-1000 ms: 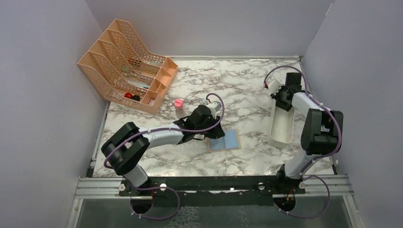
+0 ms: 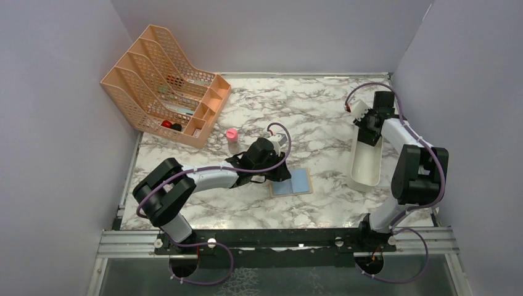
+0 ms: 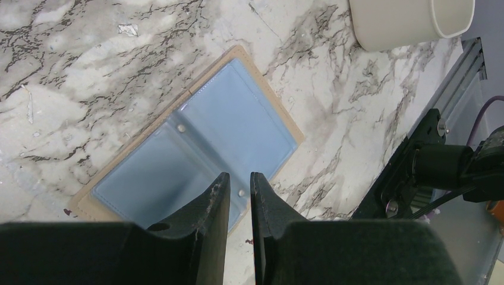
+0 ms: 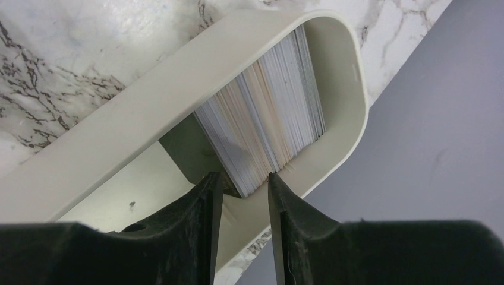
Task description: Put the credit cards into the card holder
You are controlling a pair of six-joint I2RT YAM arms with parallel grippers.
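A flat light-blue card holder (image 3: 172, 172) with a beige border lies open on the marble table, also seen as the blue holder (image 2: 300, 180) in the top view. My left gripper hovers over its edge, shut, nothing between the fingers. Upright cards (image 4: 261, 107) stand packed in a row inside a long white bin (image 4: 119, 139), behind a dark divider (image 4: 199, 145). Over the near end of that row, my right gripper is partly open, its fingertips a little apart. No card shows held between them. In the top view the right arm hides the cards.
A peach organizer (image 2: 206, 117) with several compartments fills the back left. A pink-capped bottle (image 2: 232, 135) stands beside the left arm. Close to the white bin rises the right grey wall (image 2: 469, 123). The table's back middle is clear.
The right gripper has shifted slightly back and to the right over the white bin. The left arm, card holder and bin look unmoved.
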